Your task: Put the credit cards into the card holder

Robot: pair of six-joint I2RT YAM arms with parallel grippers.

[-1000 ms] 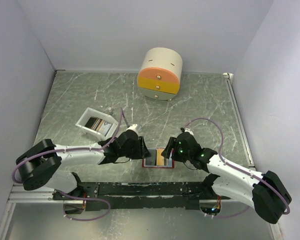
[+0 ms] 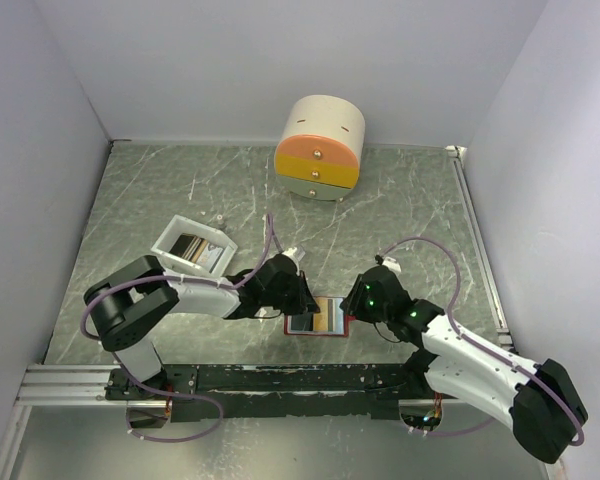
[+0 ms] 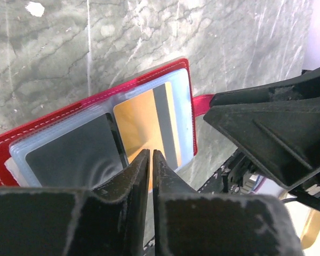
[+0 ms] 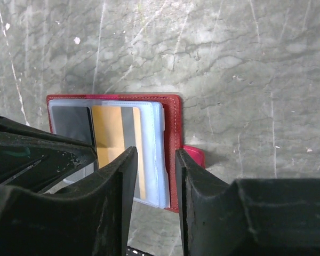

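Observation:
The open red-edged card holder (image 2: pixel 317 331) lies flat at the table's front middle. Under its clear plastic are a dark card (image 3: pixel 77 152) and, to its right, a gold card (image 3: pixel 140 125) with a grey stripe. Just over the gold card's lower part is my left gripper, its fingertips a sliver apart with nothing visible between them. My right gripper is open over the holder's right edge, near the red tab (image 4: pixel 194 154); whether it touches is unclear. More cards (image 2: pixel 197 250) stand in the white box (image 2: pixel 166 240) on the left.
A rounded cabinet with coloured drawers (image 2: pixel 318 155) stands at the back middle. Both grippers crowd close together over the holder. The grey marbled table (image 2: pixel 410 195) is clear at the back right.
My left gripper has moved right over the holder, and its fingers have drawn nearer each other. The right gripper has shifted slightly right, its fingers closer together too. The holder has stayed in place.

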